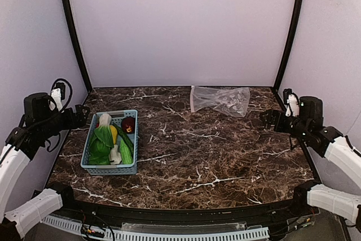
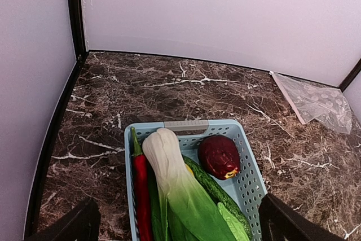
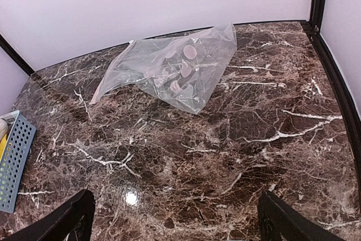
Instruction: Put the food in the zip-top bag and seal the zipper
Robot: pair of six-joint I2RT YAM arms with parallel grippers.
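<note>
A clear zip top bag lies flat and empty at the back of the table, right of centre; in the right wrist view the bag is wrinkled, with pale round prints. The food sits in a blue basket at the left: a leafy bok choy, a red chili, a dark red round fruit or vegetable and a green cucumber. My left gripper is open near the basket's back left, holding nothing. Away at the right, my right gripper stands open and empty, off the bag.
Dark marbled tabletop is bare across the middle and front. White walls with black edging close off the back and both sides. The basket's raised rim surrounds the food.
</note>
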